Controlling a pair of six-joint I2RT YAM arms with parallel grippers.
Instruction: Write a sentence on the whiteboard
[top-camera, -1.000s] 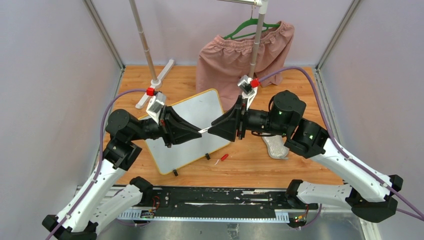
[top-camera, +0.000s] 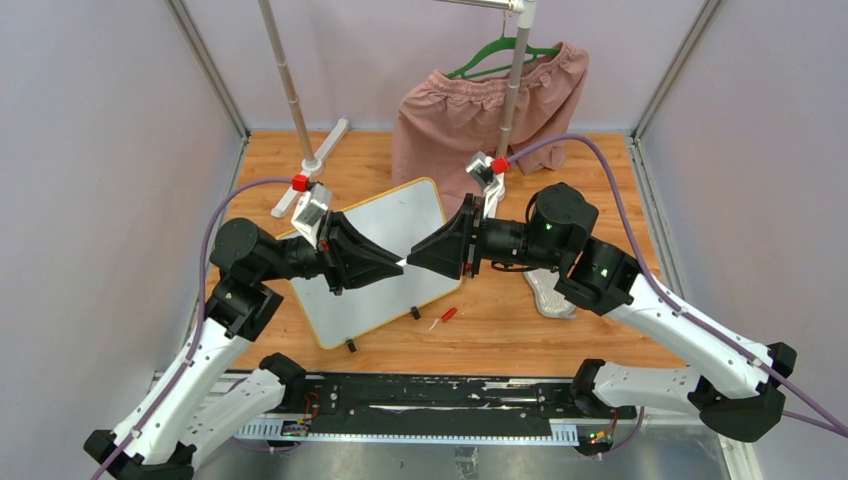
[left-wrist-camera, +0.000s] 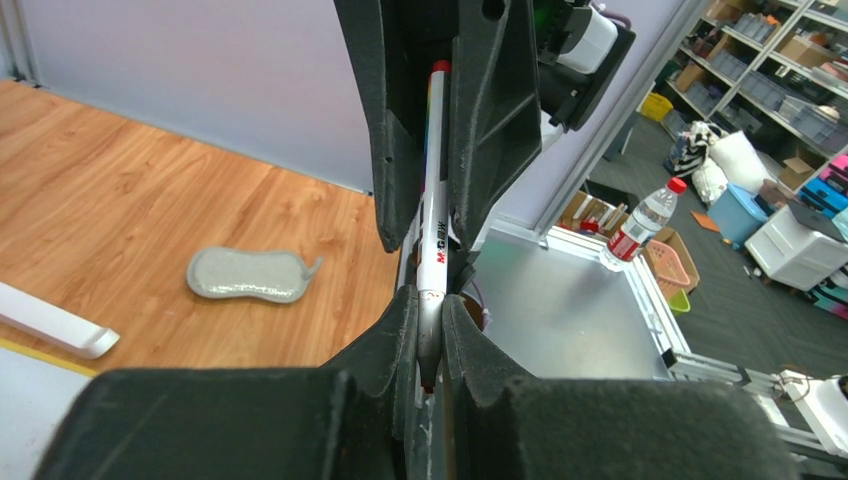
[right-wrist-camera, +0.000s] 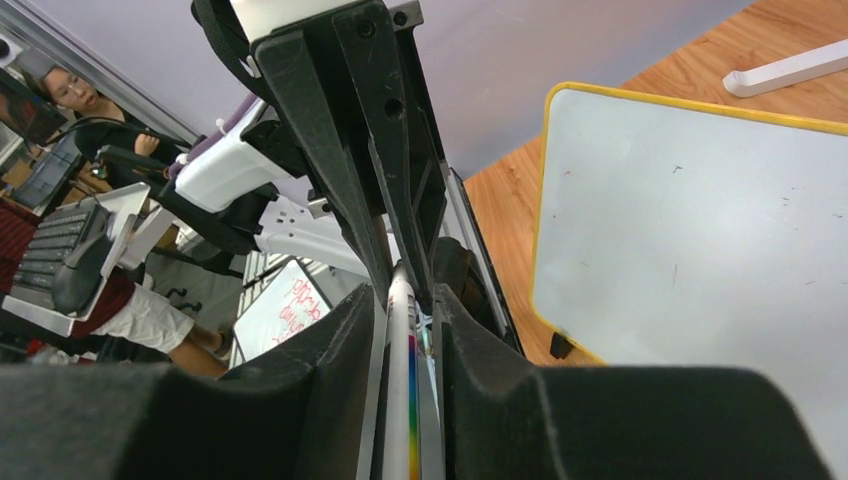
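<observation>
Both grippers meet in mid-air over the whiteboard (top-camera: 360, 290). A white pen (left-wrist-camera: 431, 250) with a red end is clamped in my left gripper; it points straight into the other gripper. My right gripper (top-camera: 414, 254) surrounds the pen's far end, its fingertips close to those of my left gripper (top-camera: 396, 262). In the right wrist view its fingers lie either side of the pen's rainbow-striped barrel; whether they touch it is hard to tell. The whiteboard (right-wrist-camera: 690, 230) has a yellow rim and a few small dark marks.
A red marker cap (top-camera: 449, 314) lies below the board. A grey pouch (top-camera: 550, 296) is to the right. Pink shorts (top-camera: 435, 130) hang from a rack with poles (top-camera: 300, 120) at the back. Side walls bound the wooden floor.
My right gripper has moved slightly left and down along the pen towards my left gripper, so less of the pen shows between them. The left arm is still.
</observation>
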